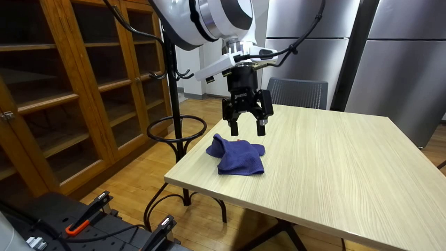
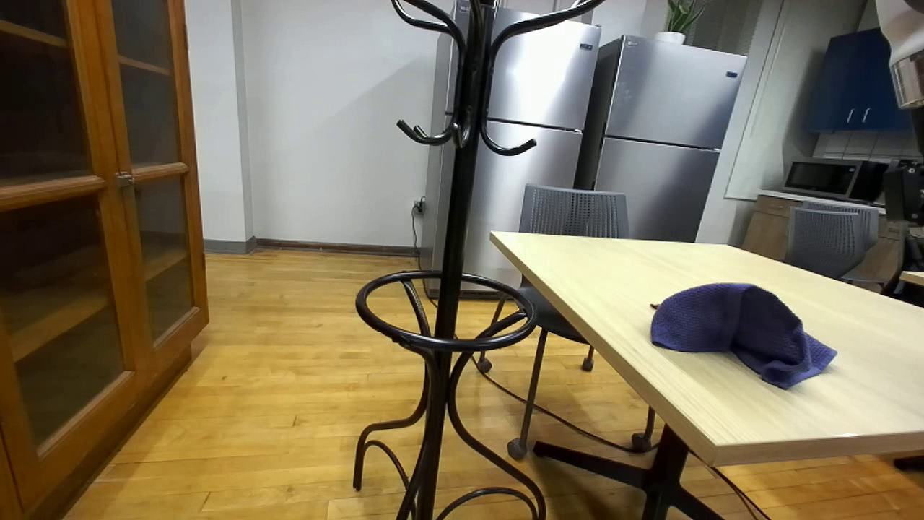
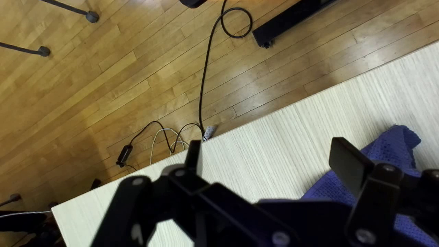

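A crumpled dark blue cloth (image 1: 242,157) lies near the left corner of the light wooden table. Just behind it, a small orange-brown bit shows at its far edge; what that is cannot be made out. My gripper (image 1: 247,129) points down above the table, open, its fingers apart with nothing between them. Seen from the wrist, part of the cloth (image 3: 389,150) lies below the right-hand finger (image 3: 349,164), and bare table shows in the gap. In exterior view 2 the cloth (image 2: 736,325) is humped, with a dark tip poking out on its left.
A black coat stand (image 2: 457,260) rises close beside the table's left edge. A grey chair (image 1: 297,92) stands at the far side. Wide bare tabletop extends to the right of the cloth. Cables (image 3: 205,74) lie on the floor.
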